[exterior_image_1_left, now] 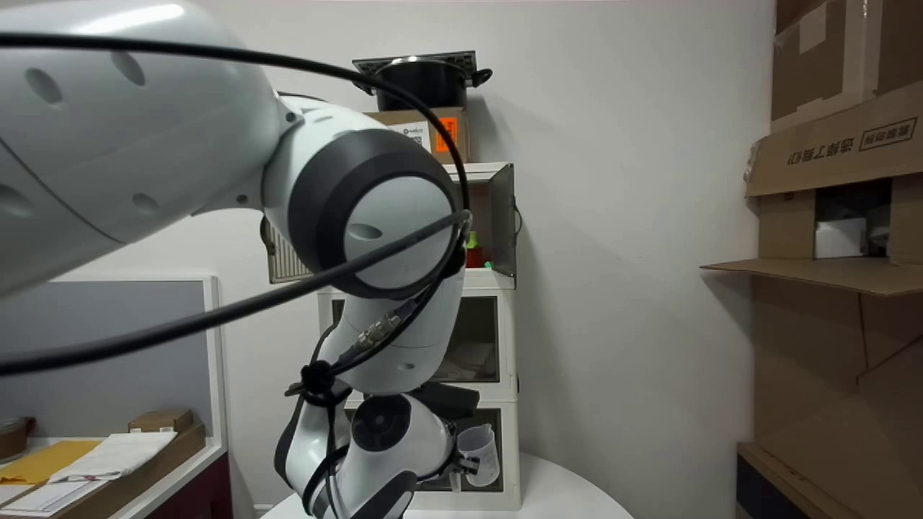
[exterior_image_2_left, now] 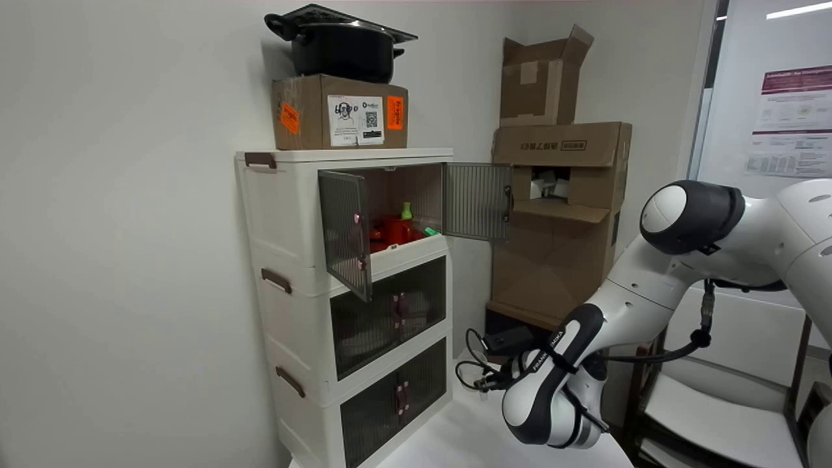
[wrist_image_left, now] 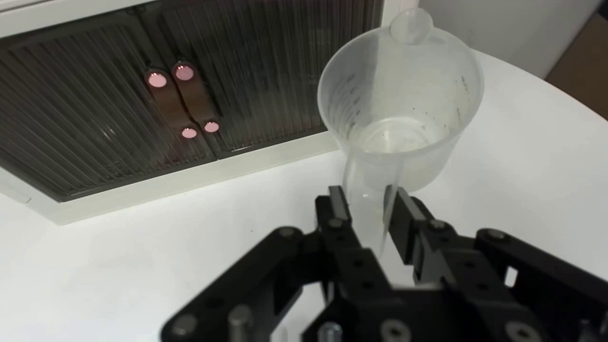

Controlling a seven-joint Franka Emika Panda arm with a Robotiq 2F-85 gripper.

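Note:
A clear plastic measuring jug (wrist_image_left: 399, 97) is in front of the cabinet's lowest doors in the wrist view, its round mouth turned up towards the camera. My gripper is shut on the jug's handle, one finger on each side of it. In exterior view 1 the jug (exterior_image_1_left: 482, 454) shows to the right of my gripper (exterior_image_1_left: 464, 467), tilted a little. Whether its base touches the table cannot be told. The arm hides most of the jug in exterior view 2.
A white cabinet (exterior_image_2_left: 300, 335) stands behind, its top doors open on red items (exterior_image_2_left: 396, 230) and its lower doors closed. A box (exterior_image_2_left: 308, 117) and a black pot (exterior_image_2_left: 343, 53) rest on top. Bare white table (wrist_image_left: 530, 171) lies right of the jug; cardboard boxes (exterior_image_2_left: 558, 265) stand beyond.

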